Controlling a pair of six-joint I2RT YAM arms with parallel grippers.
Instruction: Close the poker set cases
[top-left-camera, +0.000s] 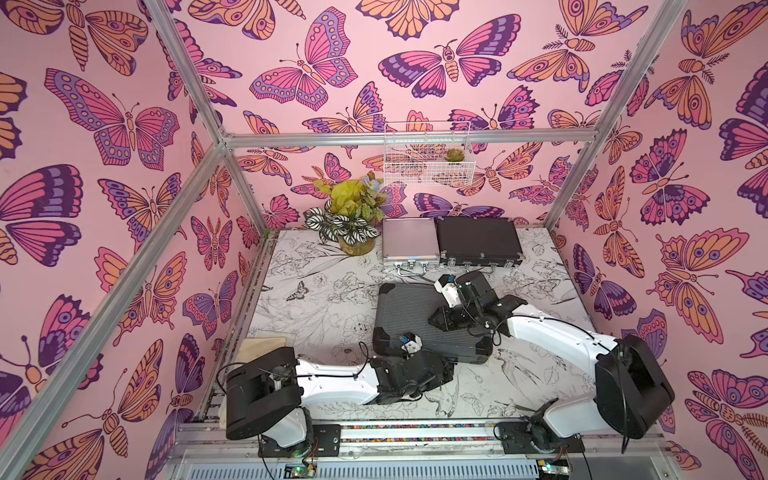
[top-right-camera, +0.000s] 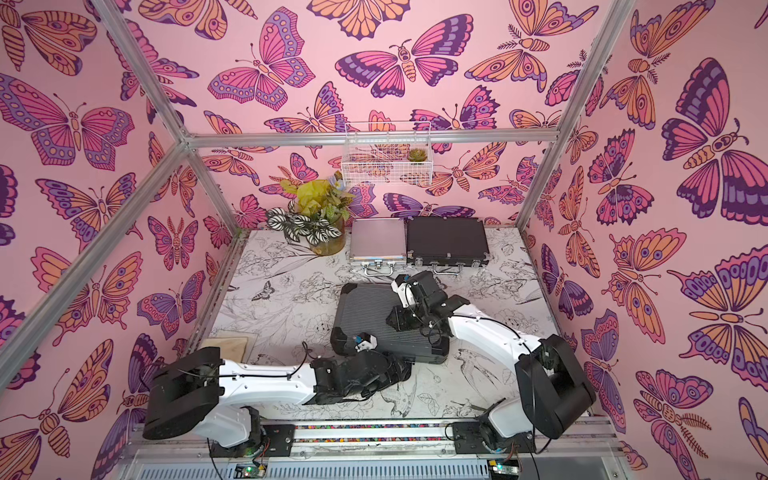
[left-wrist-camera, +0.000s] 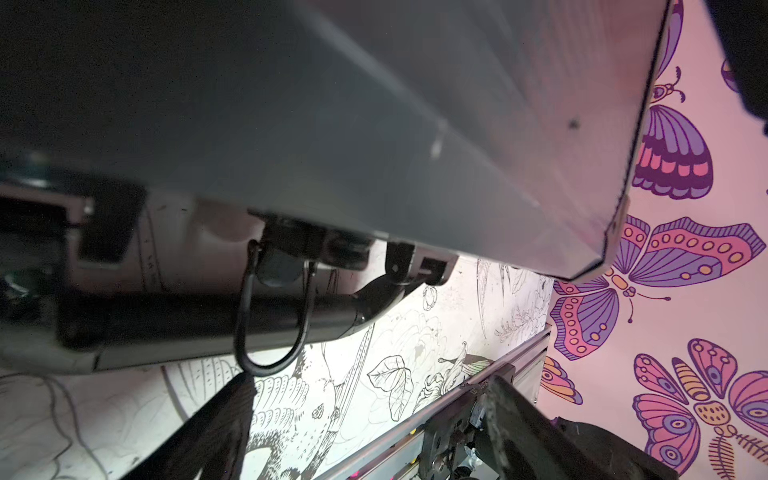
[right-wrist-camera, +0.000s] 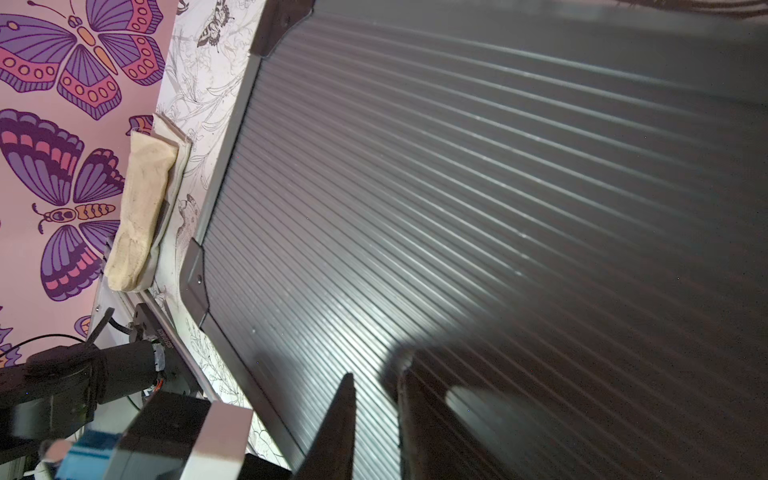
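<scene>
The black ribbed case (top-left-camera: 400, 308) lies flat in the middle of the table with its lid down. Over that lid, my right gripper points at the ribbed surface; its fingers are nearly together and nothing shows between them. Along the case's front side, my left gripper is open and empty. Ahead of it, the left wrist view shows the carry handle (left-wrist-camera: 216, 328) and a black latch (left-wrist-camera: 312, 244) with its wire loop (left-wrist-camera: 272, 369) hanging down. A silver case (top-left-camera: 410, 240) and a second black case (top-left-camera: 480, 240) stand shut at the back.
A potted plant (top-left-camera: 352, 212) stands at the back left, beside the silver case. Folded cloth (top-left-camera: 260, 349) lies at the left edge. A white wire basket (top-left-camera: 428, 172) hangs on the back wall. Table space left of the ribbed case is clear.
</scene>
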